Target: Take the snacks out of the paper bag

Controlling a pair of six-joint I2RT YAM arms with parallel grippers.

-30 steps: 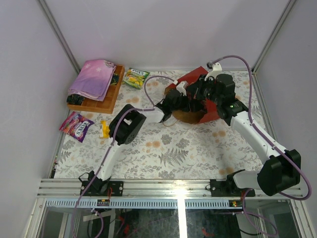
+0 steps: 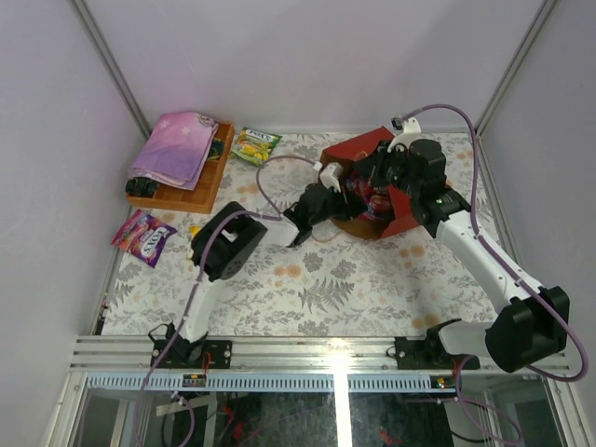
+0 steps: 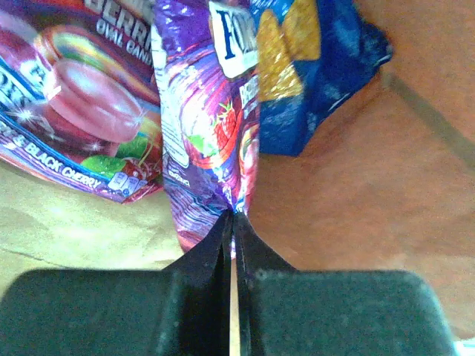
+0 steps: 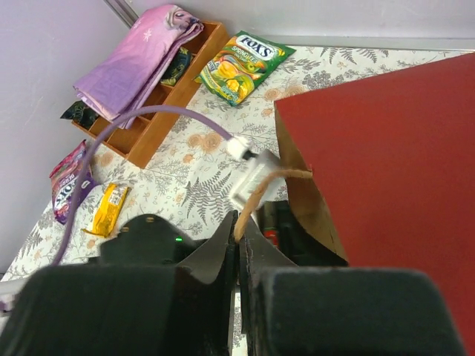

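The red paper bag (image 2: 402,214) lies on its side at the right of the mat, opened toward the left. My left gripper is at its mouth, shut at the tip of a purple snack pack (image 3: 211,126); inside also lie a berries pack (image 3: 82,96) and a blue pack (image 3: 326,67). My right gripper is shut at the bag's twisted handle (image 4: 274,176), above the bag. Outside lie a green FOX'S bag (image 2: 255,145), a purple pack (image 2: 143,236) and a yellow pack (image 4: 110,209).
A wooden tray (image 2: 209,182) with a folded lilac cloth (image 2: 173,149) and dark packs stands at the back left. The front middle of the patterned mat (image 2: 317,298) is clear.
My left arm has shifted to the front and left, uncovering packs inside the bag in the top view and covering more of the yellow pack. My right arm stays still.
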